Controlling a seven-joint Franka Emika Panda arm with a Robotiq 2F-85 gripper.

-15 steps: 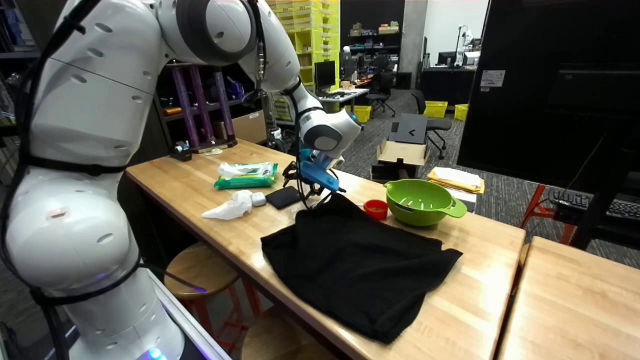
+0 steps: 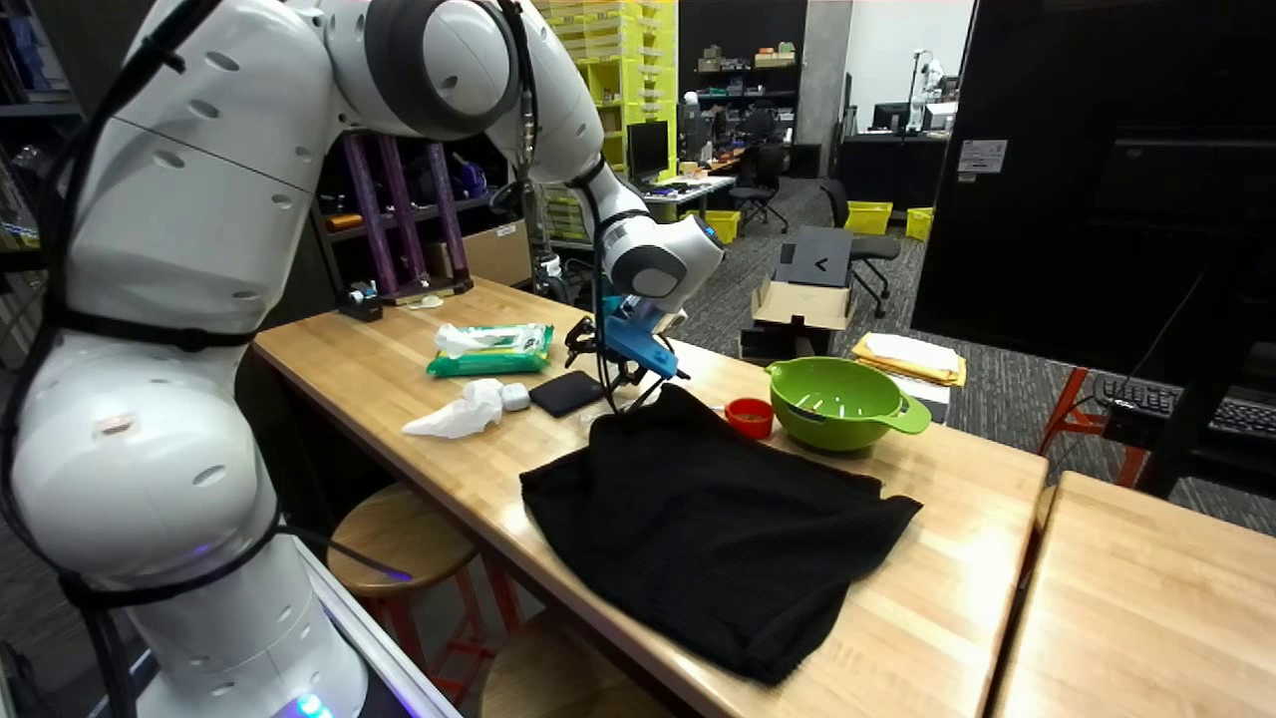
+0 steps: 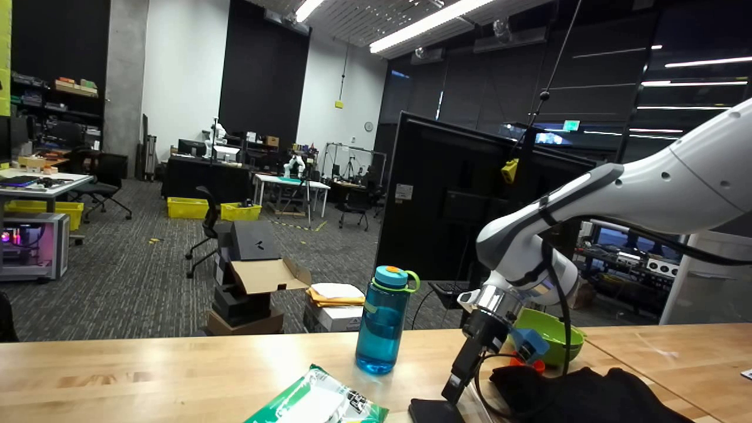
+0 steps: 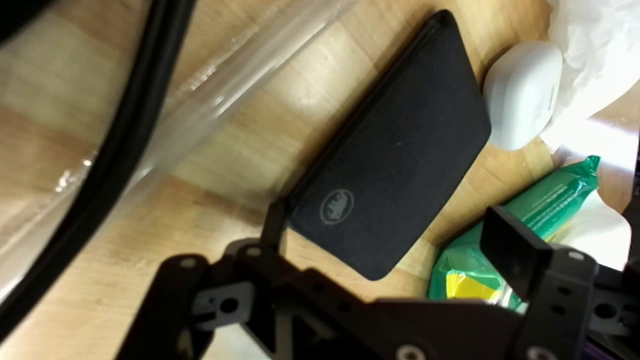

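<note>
A flat black wallet-like case (image 4: 396, 144) with a small round emblem lies on the wooden table, surrounded by nothing that grips it. My gripper is open above the table, its two fingers well apart. In the wrist view the left fingertip (image 4: 274, 221) overlaps the near corner of the black case, and the right one overlaps a green wipes pack (image 4: 471, 282); whether either touches is unclear. From the second exterior view, a dark finger (image 3: 462, 366) reaches down beside the case (image 3: 435, 412). The blue part of the gripper partly shows in exterior view 1.
A white rounded case (image 4: 520, 99) and crumpled tissue (image 2: 461, 411) sit beside the black case. Black cloth (image 2: 718, 515) covers the table's middle, with a red cup (image 2: 750, 419) and green bowl (image 2: 837, 413) behind. A blue bottle (image 3: 382, 324) stands near the far edge.
The arm and gripper have shifted very slightly to the right in exterior view 1. The objects on the table look unmoved.
</note>
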